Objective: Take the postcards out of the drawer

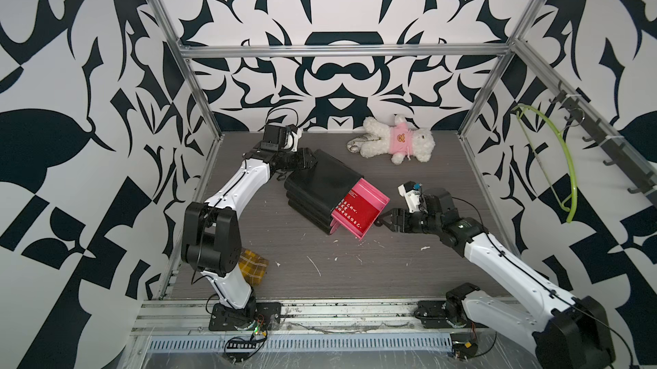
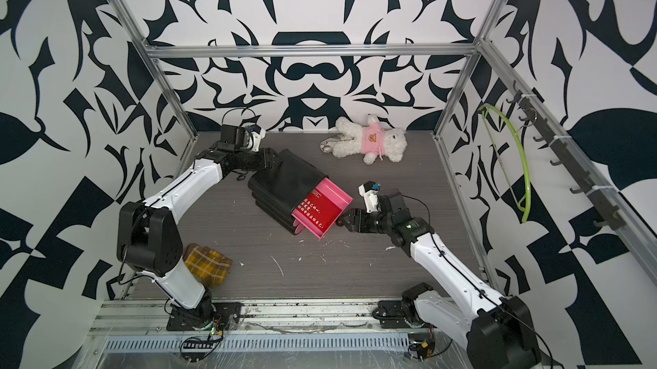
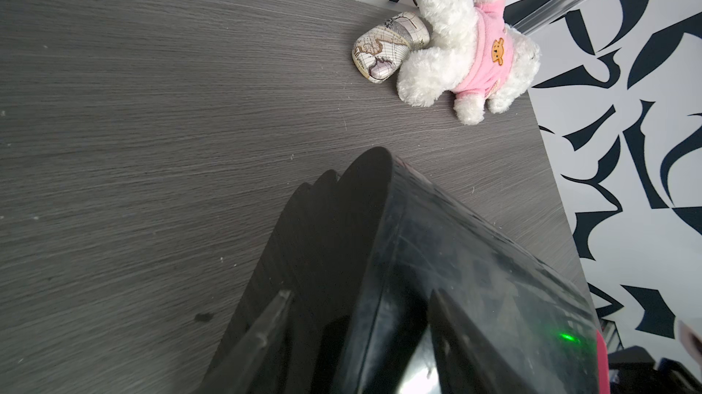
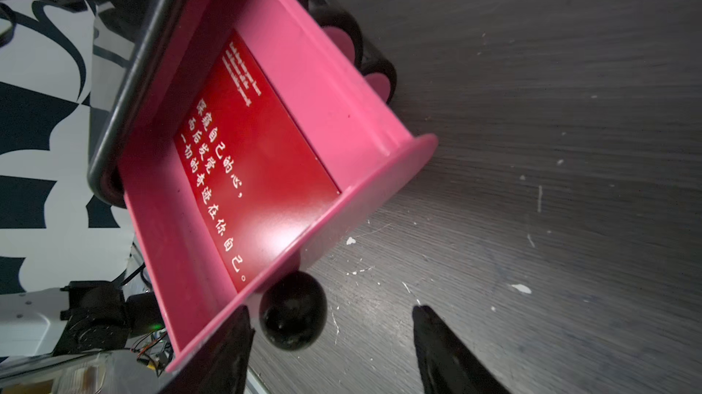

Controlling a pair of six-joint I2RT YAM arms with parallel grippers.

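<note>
A black cabinet (image 1: 321, 180) stands slanted mid-table, its pink top drawer (image 4: 314, 87) pulled well out to the right. Flat inside the drawer lies a red postcard (image 4: 248, 167) with white writing; whether others lie beneath it cannot be seen. On the drawer front is a round black knob (image 4: 294, 311). My right gripper is open, fingers apart, with the knob between them, close to the left finger and clear of the right one. At the cabinet's back end, my left gripper has its fingers parted astride the upper back edge.
A white plush toy in a pink shirt (image 1: 400, 139) lies by the back wall. A yellow plaid cloth (image 2: 207, 264) rests near the left arm's base. Hooks with a green hanger (image 1: 568, 163) are on the right wall. The table's front middle is clear.
</note>
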